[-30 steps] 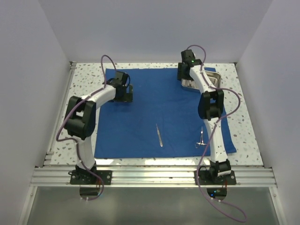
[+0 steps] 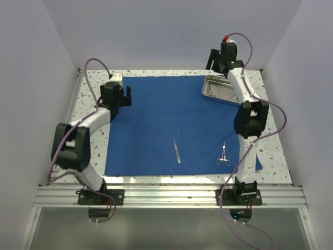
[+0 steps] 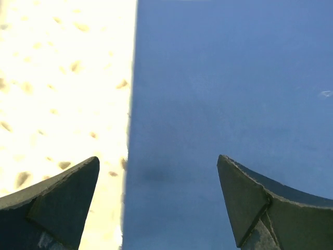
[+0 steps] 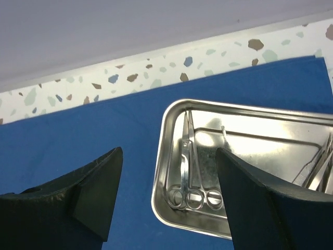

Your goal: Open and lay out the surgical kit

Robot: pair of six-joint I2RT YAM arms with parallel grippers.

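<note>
A blue cloth (image 2: 151, 120) covers most of the table. A scalpel-like instrument (image 2: 177, 151) lies at its lower middle and scissor-handled forceps (image 2: 223, 156) at its lower right. A steel tray (image 4: 244, 109) at the back right holds several instruments, including scissors (image 4: 184, 161). My right gripper is open above the tray's left part, nothing seen between its fingers. My left gripper is open over the cloth's left edge, holding nothing.
Speckled table border (image 2: 270, 156) surrounds the cloth, with grey walls at back and sides. The cloth's middle and left are clear.
My left gripper has moved left toward the cloth's edge. My right gripper has moved toward the back and right, over the tray. The two loose instruments are unchanged.
</note>
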